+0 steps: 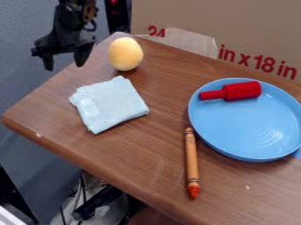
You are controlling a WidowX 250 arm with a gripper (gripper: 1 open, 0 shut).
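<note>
My black gripper (63, 54) hangs over the table's far left edge at the upper left, its two fingers apart with nothing between them. To its right stands a yellow round object (126, 54). Below the gripper and to its right lies a folded pale blue cloth (108, 104) on the wooden table (118, 158). A blue plate (247, 127) on the right holds a red cylindrical object with a handle (240, 90). A long orange crayon (192, 164) lies beside the plate.
A cardboard box (235, 31) stands behind the table. The left front and middle of the table are clear. Cables and dark items lie below the table's left edge.
</note>
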